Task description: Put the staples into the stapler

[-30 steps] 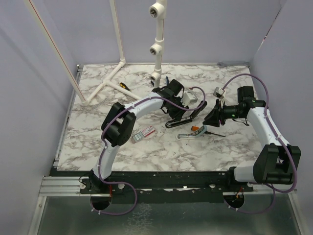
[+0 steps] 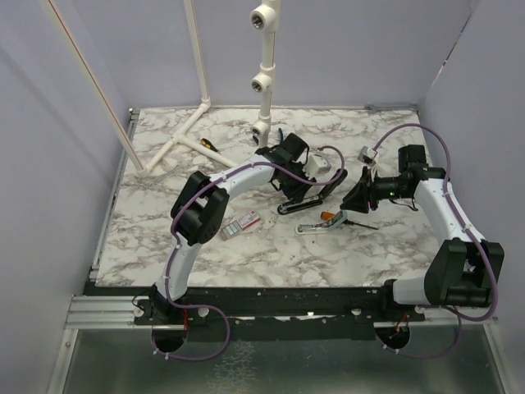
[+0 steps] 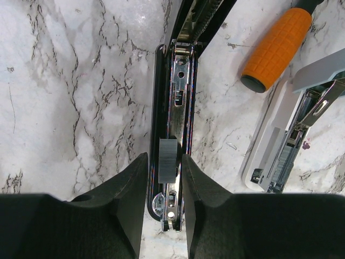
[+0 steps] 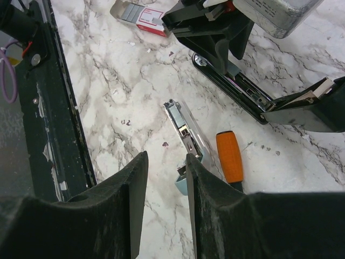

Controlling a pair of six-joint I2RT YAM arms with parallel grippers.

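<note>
The black stapler (image 3: 183, 116) lies with its top arm swung up and its metal channel exposed. A short grey strip of staples (image 3: 167, 161) is over that channel, not seated in it, near the front end. Over the strip, my left gripper is part open, one fingertip to each side; a gap shows between strip and fingers, and its height above the channel is hard to judge. My right gripper is also part open, with nothing held, above the table near a smaller white and light-blue stapler (image 4: 183, 129), which is opened too.
An orange-handled screwdriver (image 4: 230, 156) lies between the two staplers. A red and white staple box (image 2: 248, 219) with a grey part beside it (image 2: 230, 230) rests left of them. The marble table's front is mostly clear.
</note>
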